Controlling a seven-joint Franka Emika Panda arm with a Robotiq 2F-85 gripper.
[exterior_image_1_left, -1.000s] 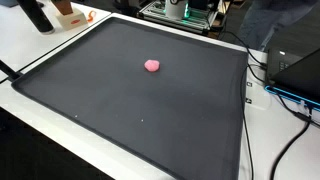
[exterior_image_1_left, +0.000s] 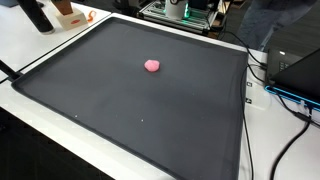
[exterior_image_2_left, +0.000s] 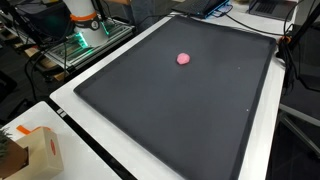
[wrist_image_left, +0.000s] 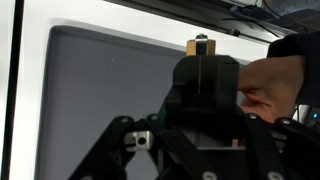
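Observation:
A small pink lump (exterior_image_1_left: 152, 65) lies alone on the dark grey mat, toward its back edge. In exterior view 2 the same pink lump (exterior_image_2_left: 183, 58) sits near the far side of the mat. My gripper shows only in the wrist view, above a corner of the mat. Its tan-edged fingertips look close together, but the gap between them is too dark to judge. No object shows clearly at the tips. The pink lump is not visible in the wrist view.
The rest of the mat (exterior_image_1_left: 120, 105) is bare. A person's hand (wrist_image_left: 270, 85) is close beside the gripper on the right. Cables and a black device (exterior_image_1_left: 295, 78) lie off the mat's right side. A tan box (exterior_image_2_left: 35, 155) stands at the front left.

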